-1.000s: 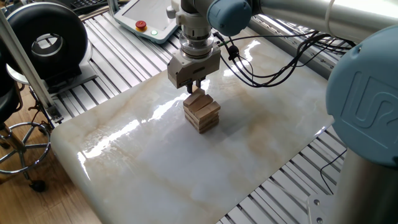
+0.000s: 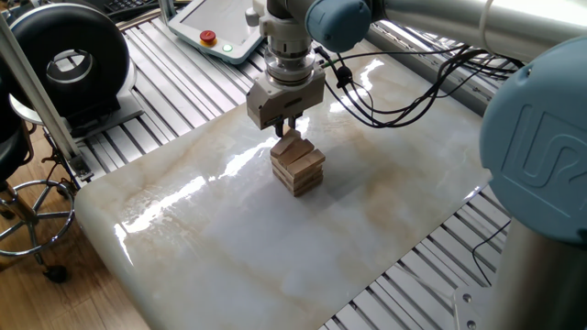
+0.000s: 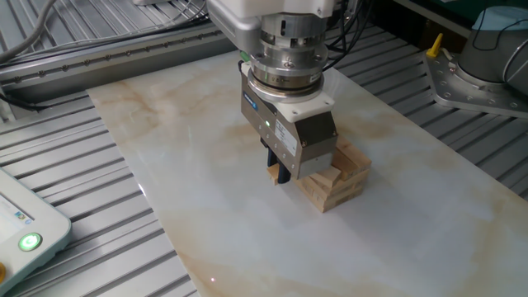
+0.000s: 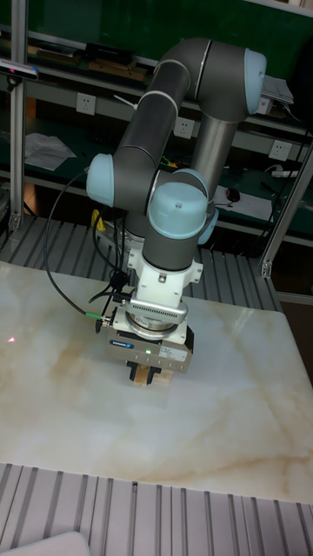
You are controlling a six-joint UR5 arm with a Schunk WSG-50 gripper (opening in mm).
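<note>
A short stack of pale wooden blocks (image 2: 301, 174) stands on the marbled sheet, its layers crossing each other. Over one side of its top is my gripper (image 3: 278, 172), pointing down. One top block (image 2: 287, 142) sticks out past the stack toward the gripper and looks slightly skewed. In exterior view 3 the gripper's dark fingers (image 4: 129, 372) flank a wooden block (image 4: 142, 374), one on each side, with no clear gap showing. The gripper body hides part of the stack in exterior views 2 and 3, so how that block rests on the others is hard to see.
Around the stack the marbled sheet (image 2: 211, 247) is bare. Slatted metal table (image 3: 82, 198) borders it. A teach pendant with a red button (image 2: 209, 38) lies at the back in exterior view 1. Black cables (image 2: 404, 115) hang beside the arm.
</note>
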